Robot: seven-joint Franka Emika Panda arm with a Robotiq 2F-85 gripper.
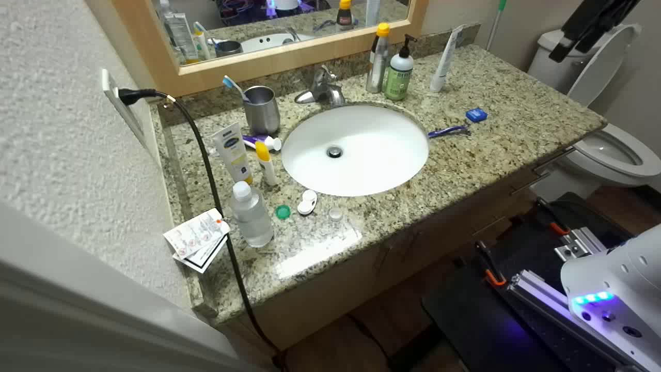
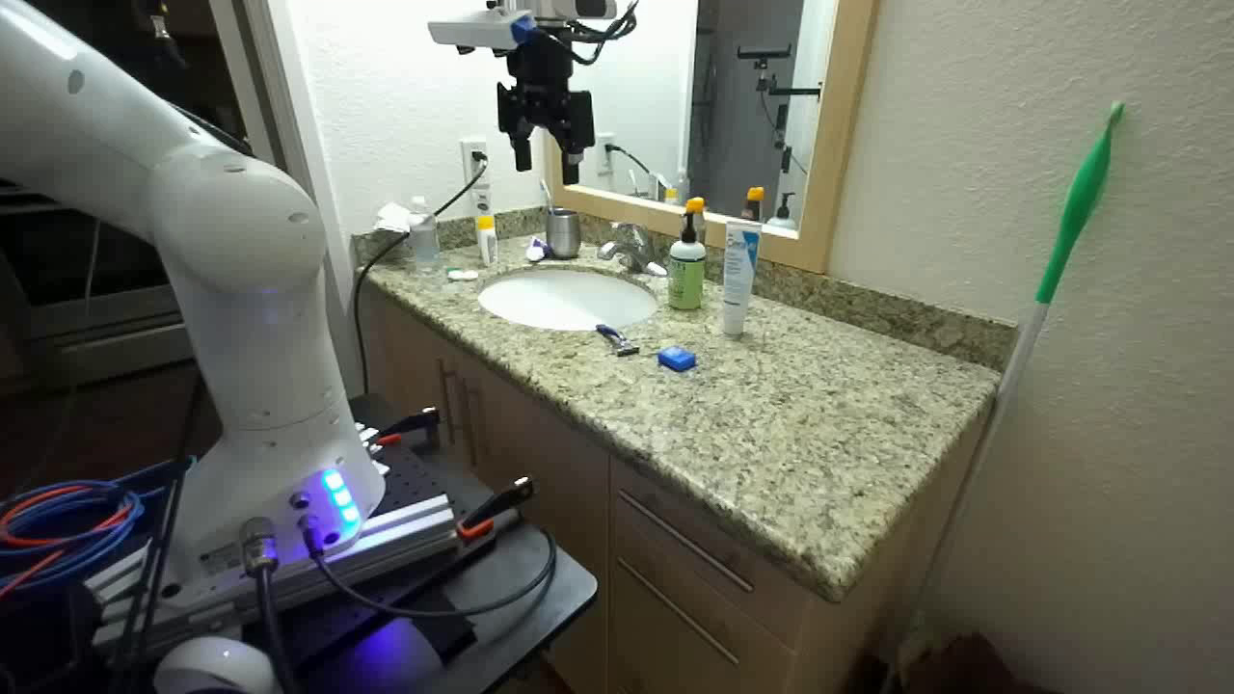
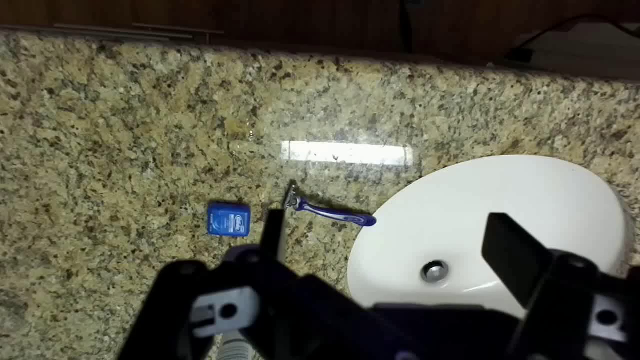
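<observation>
My gripper [image 2: 549,168] hangs high above the counter, open, with nothing between its fingers; in the wrist view its two fingers [image 3: 514,255] stand wide apart. Below it lies a purple razor [image 3: 336,213], head to the left and handle end at the sink's rim. A small blue floss box [image 3: 228,219] rests on the granite beside the razor's head. The white oval sink [image 3: 570,180] is empty. Past it, in the first exterior view, stand a clear bottle [image 1: 252,217], a white contact lens case [image 1: 307,202] and a green cap [image 1: 282,212].
Near the faucet [image 1: 323,92] stand a green soap bottle [image 1: 399,73], a grey spray bottle [image 1: 377,62] and an upright white tube [image 1: 445,65]. A metal cup [image 1: 262,111] holds a toothbrush. A black cable [image 1: 210,173] crosses the counter's far end. The toilet-side counter is clear.
</observation>
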